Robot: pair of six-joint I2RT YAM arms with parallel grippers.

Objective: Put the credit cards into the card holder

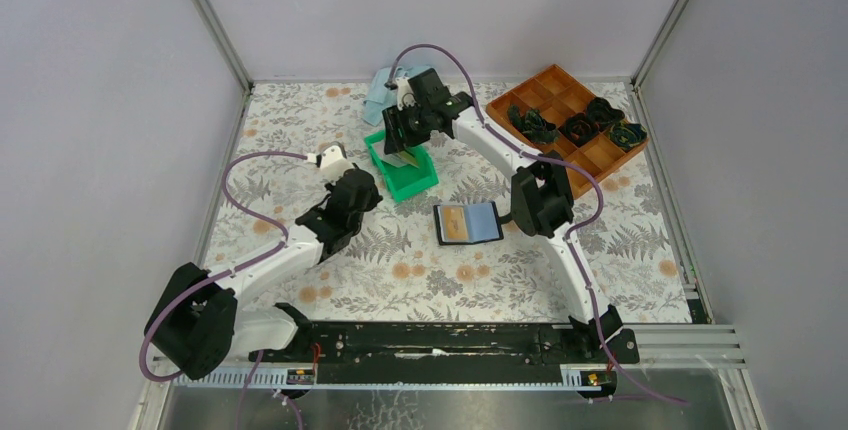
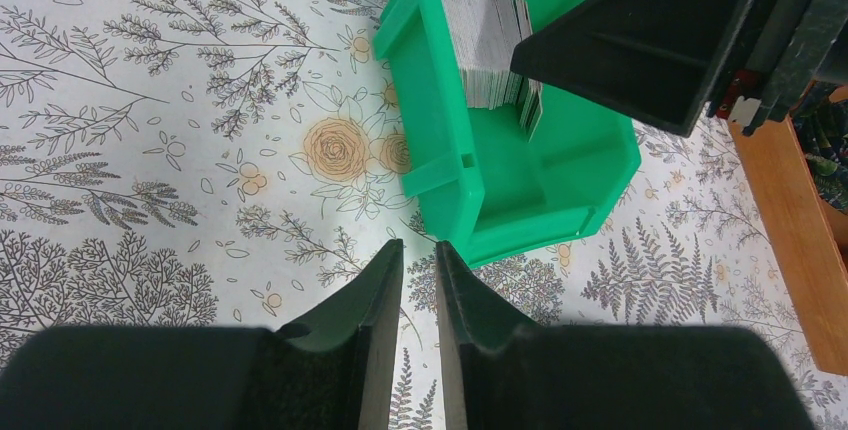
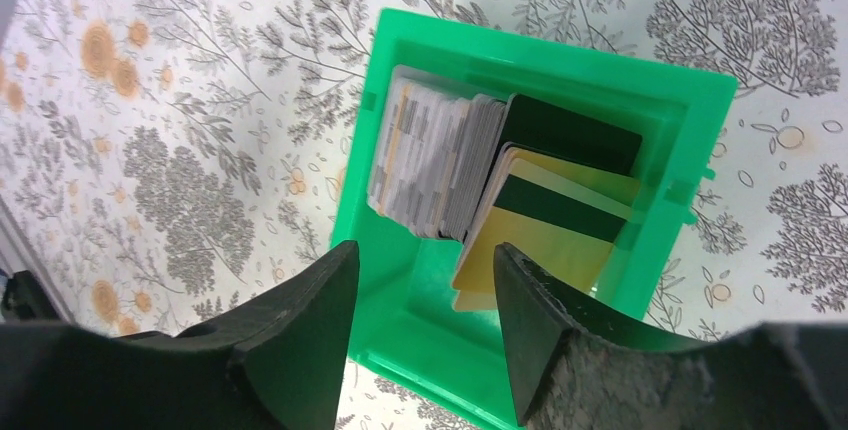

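The green box [image 3: 560, 55] holds a row of pale cards [image 3: 425, 160] and, beside them, a few yellow and dark cards [image 3: 545, 235] leaning over. Above it my right gripper stands open, its fingers apart and nothing between them. The same box [image 2: 447, 100] lies just ahead of my left gripper, whose fingers are slightly apart with only patterned tabletop seen between them. In the top view the card holder [image 1: 469, 223] lies spread open on the table, a tan card showing on its left side and a blue surface on its right.
A wooden compartment tray [image 1: 600, 157] with several dark green bundles stands at the back right. A light blue cloth [image 1: 378, 98] lies behind the box. The table's front middle is clear.
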